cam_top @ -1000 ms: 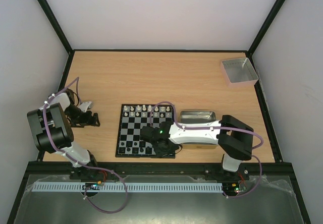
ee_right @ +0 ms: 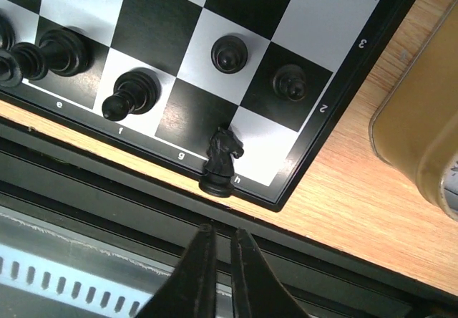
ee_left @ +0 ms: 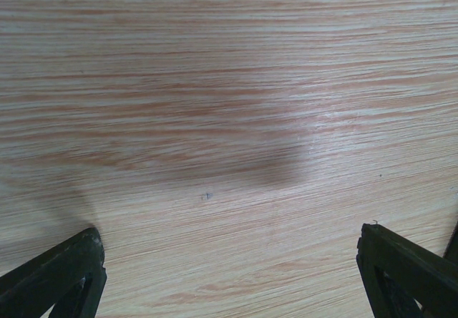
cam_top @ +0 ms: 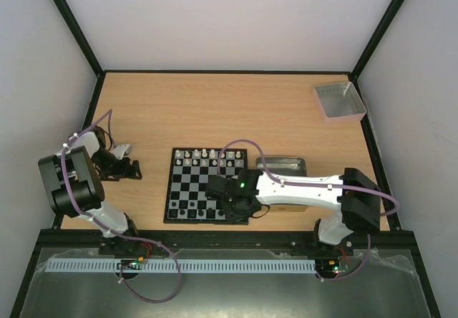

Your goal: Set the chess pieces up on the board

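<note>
The chessboard [cam_top: 169,189] lies on the table with white pieces [cam_top: 204,154] along its far side and black pieces along its near side. In the right wrist view, a black knight [ee_right: 220,162] lies tipped over across the board's border near the g and h labels, its base toward the outer edge. Two black pawns, one on g and another on h, stand beyond it, and a black bishop [ee_right: 134,94] stands on f. My right gripper is shut just off the knight's base, nothing visible between its fingers. My left gripper is open over bare wood.
A metal tin [ee_right: 422,110] sits right of the board, partly covered by my right arm in the top view. An open grey bin [cam_top: 339,102] stands at the back right. The table's far half is otherwise clear. A dark rail [ee_right: 129,189] runs along the near edge.
My right arm has shifted slightly to the right, its hand still over the board's near right part. The left arm has stayed where it was.
</note>
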